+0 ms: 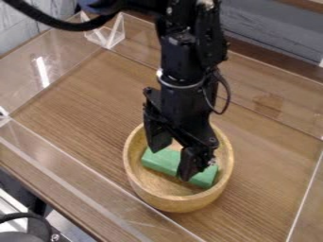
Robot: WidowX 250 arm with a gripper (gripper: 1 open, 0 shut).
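Observation:
A round wooden bowl (169, 198) sits in the lower middle of the table, holding a green block (168, 163) that lies at a slant. My black gripper (175, 150) is over the bowl with its fingers open, reaching down around the block. The arm hides part of the bowl's back and part of the block.
A clear open container (105, 30) stands at the back left. The wooden table (70, 109) is clear to the left and right of the bowl. A dark cable hangs beyond the near left edge.

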